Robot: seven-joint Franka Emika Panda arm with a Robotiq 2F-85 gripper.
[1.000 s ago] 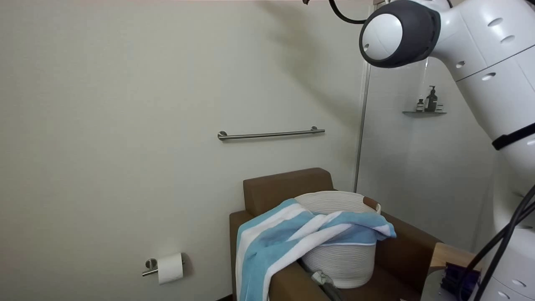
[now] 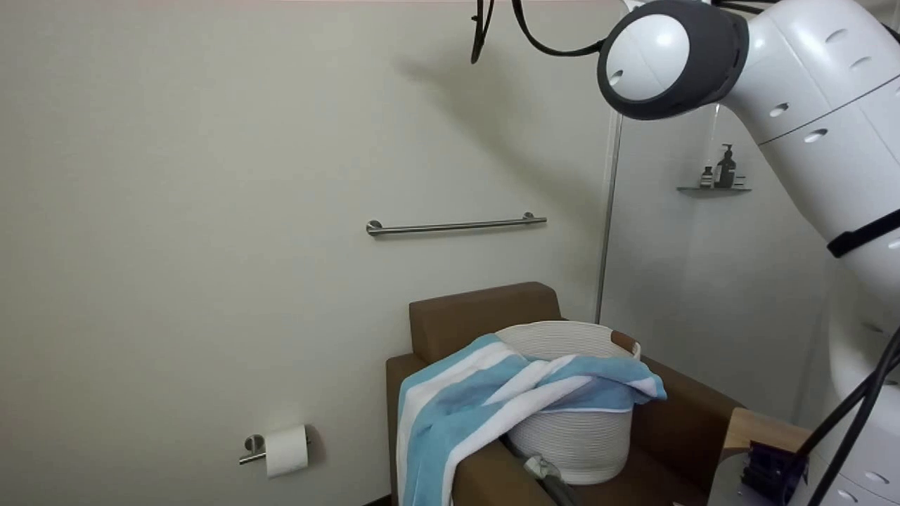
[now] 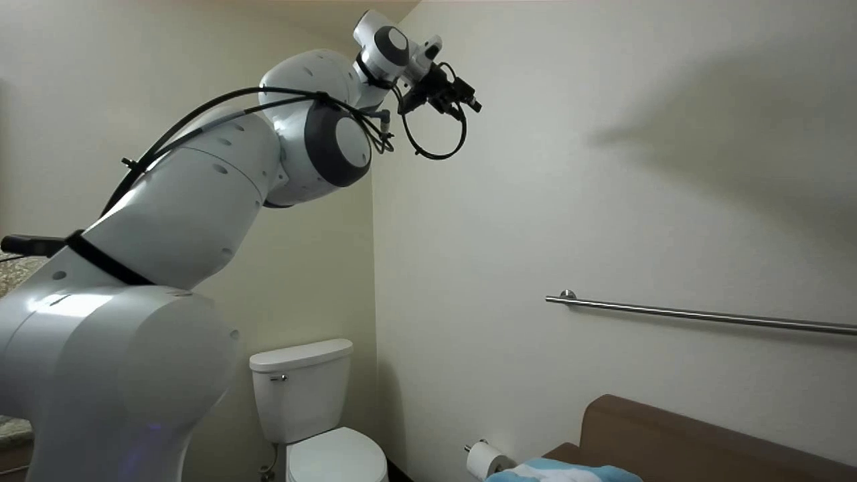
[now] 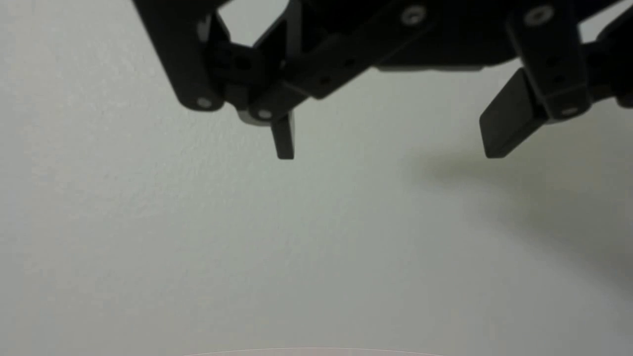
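High up near the wall, my gripper stands open, with only bare wall showing between its two fingers. From the side, the gripper [image 3: 474, 104] is well above the level of the towel bar [image 3: 707, 316]. A blue and white striped towel [image 2: 472, 405] drapes over the rim of a white woven basket [image 2: 574, 447] and hangs down over the chair's arm. The basket sits on a brown armchair [image 2: 485, 316]. In the other exterior view only a small part of the towel [image 3: 554, 471] shows at the bottom edge.
A metal towel bar [image 2: 460, 226] is fixed to the wall above the chair, with nothing on it. Below and left hangs a toilet paper roll [image 2: 287, 451]. A toilet [image 3: 301, 385] stands in the corner. Bottles [image 2: 725, 167] rest on a shower shelf. The wall's left side is clear.
The arm has come slightly lower and to the left in exterior view 1, and its cables and wall shadow have shifted with it. Towel, basket and chair are unmoved.
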